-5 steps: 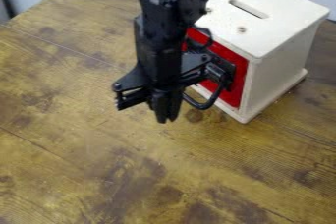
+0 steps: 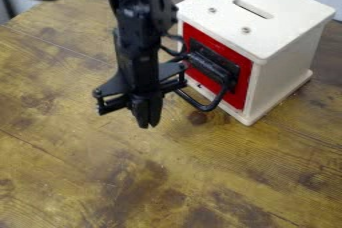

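My black gripper (image 2: pixel 146 114) hangs over the wooden table, left of a white wooden box (image 2: pixel 278 47) with a slot in its top and a red front panel (image 2: pixel 235 96). A dark handle-like fixture (image 2: pixel 214 64) is mounted on that panel. The gripper's fingers point down, close together, with nothing visible between them.
Bare wooden table (image 2: pixel 94 172) fills the left and lower part of the view. A pale wall runs behind the box at the top, and dark cables loop beside the arm at the upper left.
The gripper has shifted left, away from the box's red front, uncovering more of the panel. The box stays where it was.
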